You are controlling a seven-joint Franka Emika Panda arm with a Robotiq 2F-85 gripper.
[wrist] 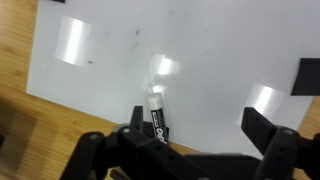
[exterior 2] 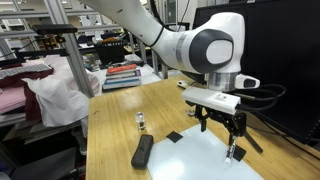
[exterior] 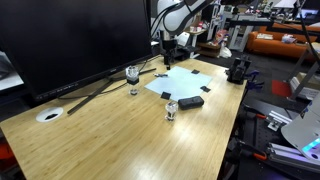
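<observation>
Over the far part of a white sheet (exterior: 182,84), my gripper (exterior 2: 221,131) points down with its fingers apart and a marker visible between them in the wrist view. A slim marker-like object, white with a dark section (wrist: 157,120), lies near the sheet's edge in the wrist view. It appears between the spread fingers, closer to the left one, with its lower end partly hidden by the gripper. The same marker (exterior 2: 231,151) shows below the right finger in exterior view 2; whether they touch, I cannot tell.
A black oblong block (exterior 2: 143,152) lies at the sheet's near edge. Clear cup-like objects (exterior: 171,110) stand on the wooden table (exterior: 100,140). A large dark screen (exterior: 90,45) stands along the back. Much of the table's left side is bare.
</observation>
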